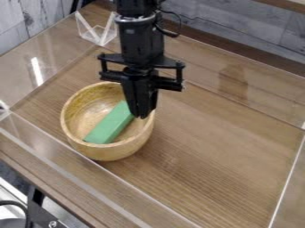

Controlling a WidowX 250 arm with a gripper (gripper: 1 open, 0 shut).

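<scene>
A round tan bowl (pixel 84 122) stands on the wooden table, left of centre, with a long green block (pixel 110 128) lying diagonally inside it. My dark gripper (pixel 139 110) hangs over the right part of the bowl, above the upper end of the block, its tip pointing down. It looks shut, with nothing visible between its fingers. The arm hides part of the bowl's back rim.
Bare wooden table (pixel 220 151) fills the right side and the front. A pale wall bounds the upper left, and cables lie at the lower left edge. A thin white object sits at the back left.
</scene>
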